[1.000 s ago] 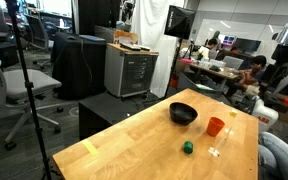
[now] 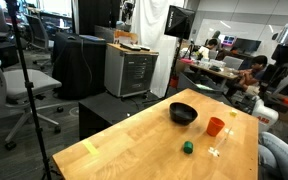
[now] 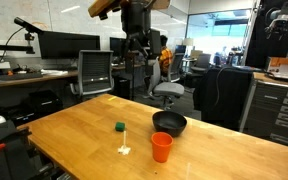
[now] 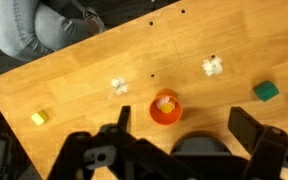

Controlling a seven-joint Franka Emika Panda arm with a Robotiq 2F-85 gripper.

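Observation:
On the wooden table stands an orange cup; from above, in the wrist view, something yellow shows inside the cup. Close by it is a black bowl, partly hidden at the bottom edge of the wrist view. A small green block lies on the far side of the cup from a small yellow block. High above the table, my gripper is open, its black fingers wide apart with nothing between them.
Two small white pieces lie on the table, one white piece near the green block and another white piece beside the cup. A seated person's jeans are at the table's edge. Much of the wooden table is bare.

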